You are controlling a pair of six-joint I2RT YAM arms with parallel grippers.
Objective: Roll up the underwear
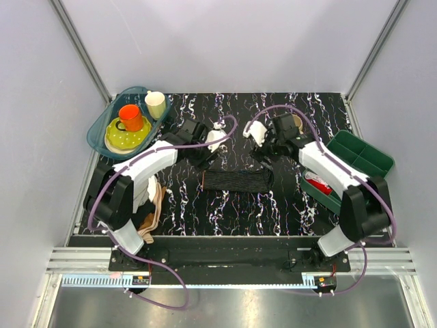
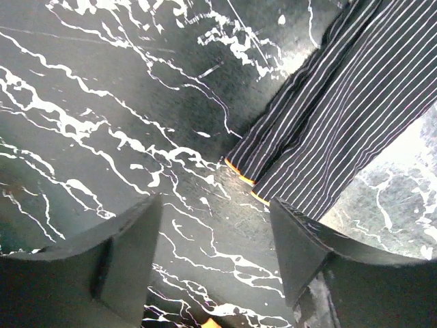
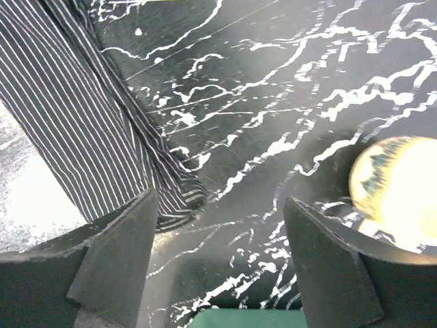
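The underwear (image 1: 235, 181) lies as a long flat strip, black with thin white stripes, across the middle of the table. In the left wrist view its end with orange edging (image 2: 293, 171) is just beyond my left gripper, whose fingers stand apart with only bare table between them. The other end of the underwear (image 3: 136, 171) shows in the right wrist view, a fold running along its far edge. My right gripper is spread too, and its left finger (image 3: 126, 236) overlaps the cloth's corner in the picture. Nothing sits between its fingers.
A blue basket (image 1: 95, 133) with an orange mug (image 1: 131, 117) and a plate stands at the back left. A green divided box (image 1: 358, 154) is at the right. Clothes (image 1: 156, 212) are piled front left. Bare table lies in front of the underwear.
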